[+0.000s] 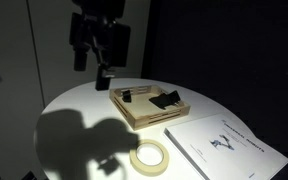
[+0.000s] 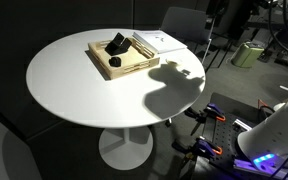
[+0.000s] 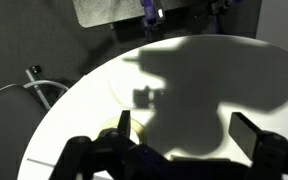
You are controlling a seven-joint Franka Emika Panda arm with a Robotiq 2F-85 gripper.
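Note:
My gripper (image 1: 92,70) hangs high over the left part of the round white table (image 1: 89,100), its two dark fingers apart and only air between them. In the wrist view the black fingers (image 3: 267,147) stand wide at either side. A roll of pale tape (image 1: 149,171) lies flat near the table's front edge; in the wrist view its ring (image 3: 137,129) is partly hidden by the left finger. A light wooden tray (image 1: 139,122) sits farther back, holding a dark pointed piece (image 1: 168,100) and a smaller black item (image 1: 126,96).
A white printed book or box (image 1: 224,150) lies to the right of the tape and tray. In exterior view 2 a broad stretch of table (image 2: 69,80) left of the tray is bare. A dark chair (image 2: 184,25) stands behind the table.

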